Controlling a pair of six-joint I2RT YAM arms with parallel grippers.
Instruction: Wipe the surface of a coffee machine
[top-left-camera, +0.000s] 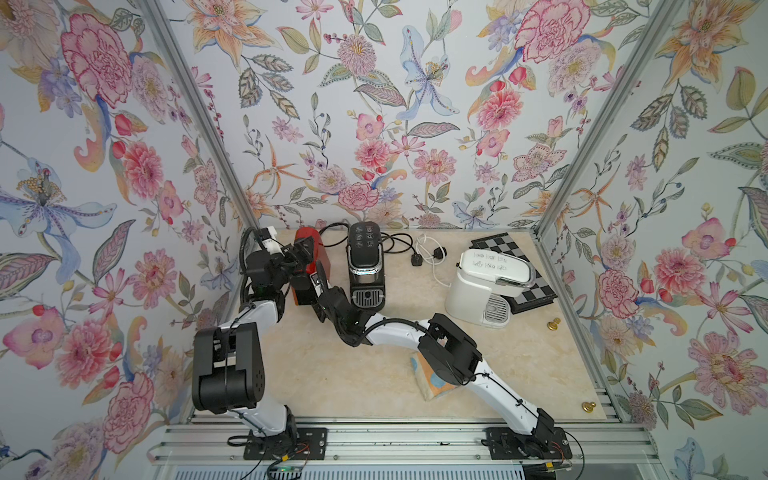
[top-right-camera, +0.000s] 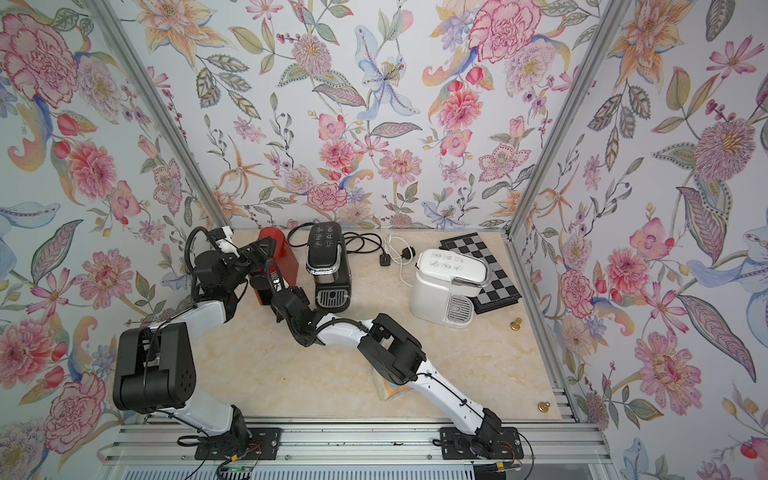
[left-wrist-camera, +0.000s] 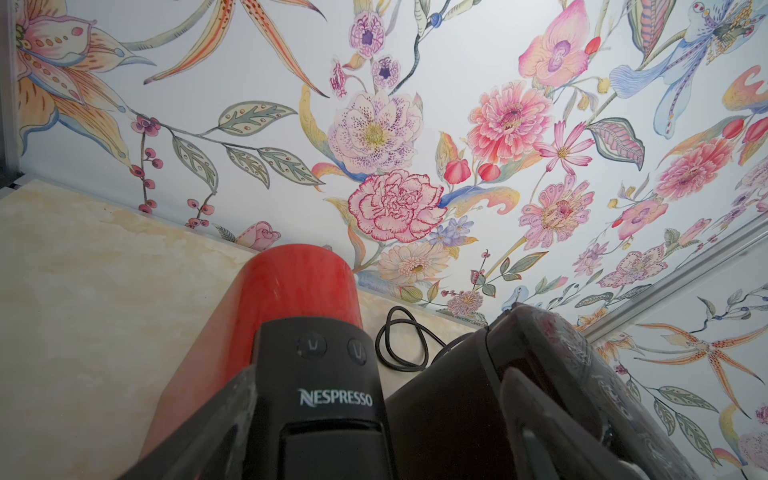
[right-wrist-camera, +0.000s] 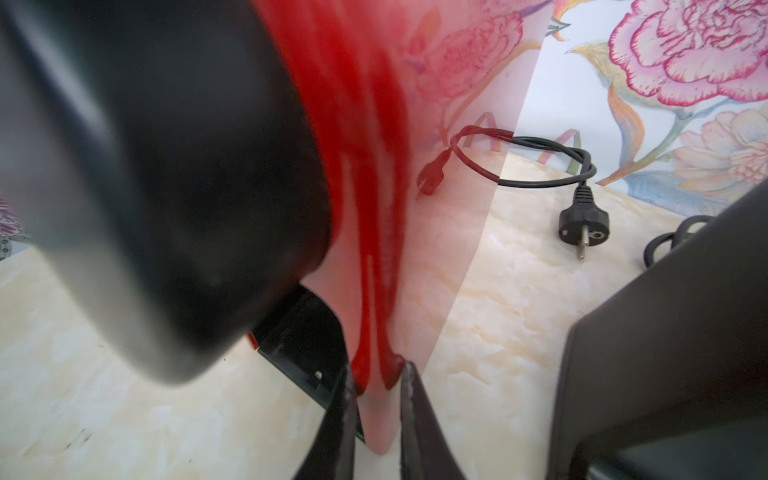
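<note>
A red coffee machine (top-left-camera: 323, 254) with a black front stands at the back left. In the left wrist view, its black Nespresso front (left-wrist-camera: 320, 368) shows between the blurred fingers of my open left gripper, which hovers at the machine's upper part. My right gripper is at the machine's right front, low down. Its fingers stand somewhat apart, with the glossy red side panel (right-wrist-camera: 376, 240) showing behind and between them; I see nothing gripped. The machine's black head (right-wrist-camera: 176, 160) fills the upper left of the right wrist view. An orange-and-blue cloth (top-left-camera: 428, 380) lies on the table, partly under the right arm.
A black coffee machine (top-left-camera: 367, 268) stands close to the right of the red one. Cables and a plug (right-wrist-camera: 584, 220) lie behind. Farther right are a white machine (top-left-camera: 480, 292) and a checkered board (top-left-camera: 532, 296). The front table (top-left-camera: 336, 384) is mostly clear.
</note>
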